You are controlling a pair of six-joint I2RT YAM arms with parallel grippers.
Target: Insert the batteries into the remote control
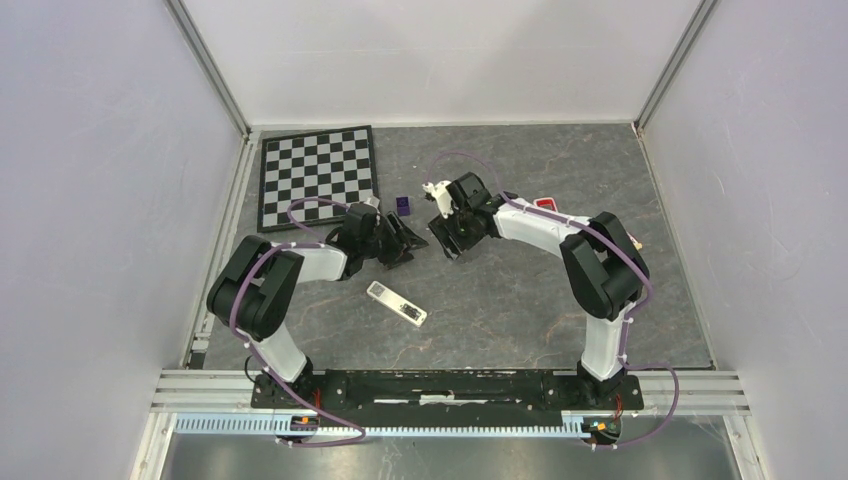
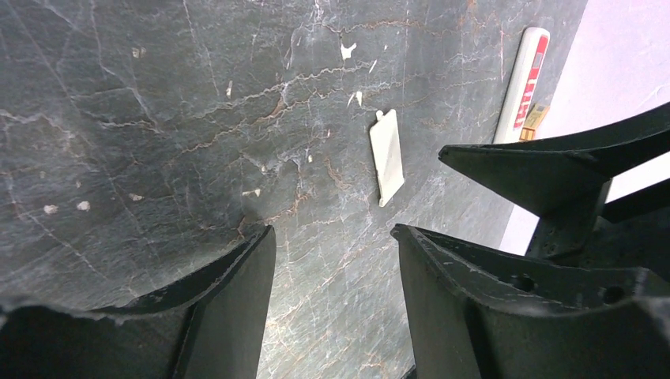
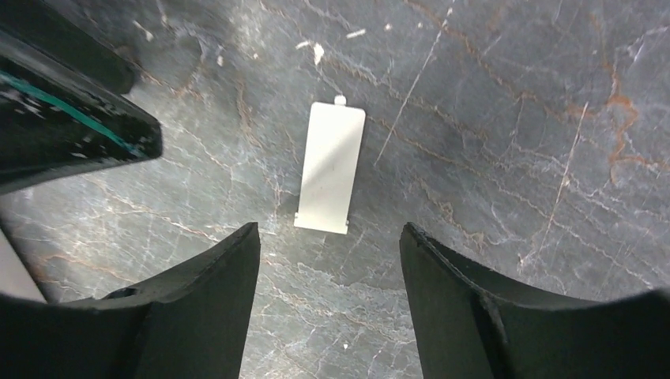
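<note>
A white remote control (image 1: 396,303) lies on the grey surface at lower left of the top view. A small white rectangular piece with a tab, like a battery cover (image 3: 329,162), lies flat in the right wrist view. My right gripper is open over it, with nothing between its fingers. My left gripper stands open to the left of it, its fingers empty; in the left wrist view the white piece lies beyond the fingertips. I cannot tell where the batteries are.
A checkerboard (image 1: 315,160) lies at back left, with a dark blue block (image 1: 403,205) beside it. Red-and-white and orange packages (image 1: 545,203) lie at the right, partly behind my right arm. The front middle of the surface is mostly clear.
</note>
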